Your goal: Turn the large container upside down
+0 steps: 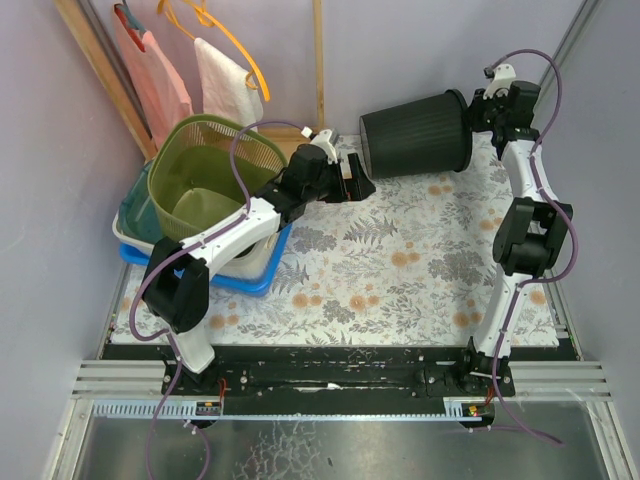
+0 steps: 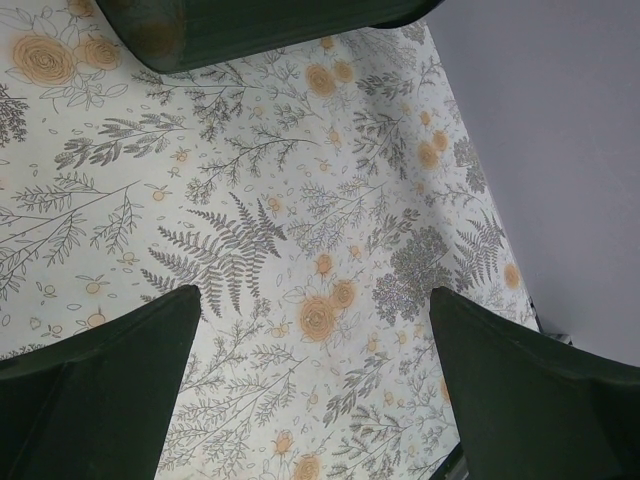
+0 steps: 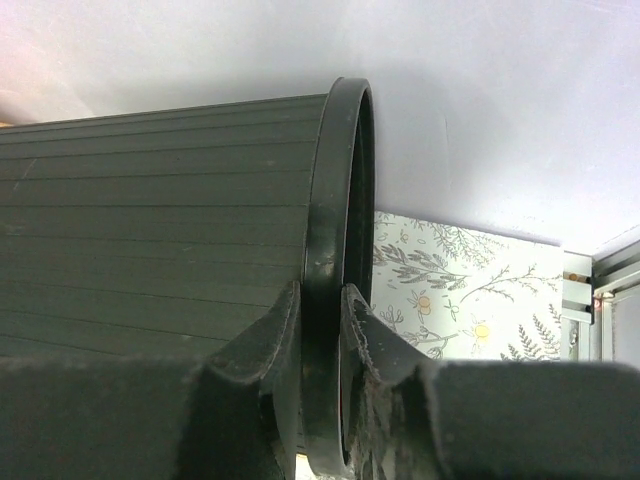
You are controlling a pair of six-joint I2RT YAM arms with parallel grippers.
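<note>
A large dark green container [image 1: 410, 137] lies on its side at the back right of the patterned surface, its rim toward the right. In the right wrist view, my right gripper straddles that rim [image 3: 325, 200], one finger on either side and very close; whether it is clamped tight is not clear. My left gripper [image 1: 350, 182] hangs left of the container, near its base end, open with nothing between its fingers; in the left wrist view only the container's lower edge [image 2: 230, 25] shows beyond it.
Nested green, white and blue bins [image 1: 195, 190] fill the left side. Cloths on hangers [image 1: 225, 85] hang at the back left, and a wooden post [image 1: 319, 60] stands at the back. The front middle of the surface [image 1: 390, 290] is clear, with walls on both sides.
</note>
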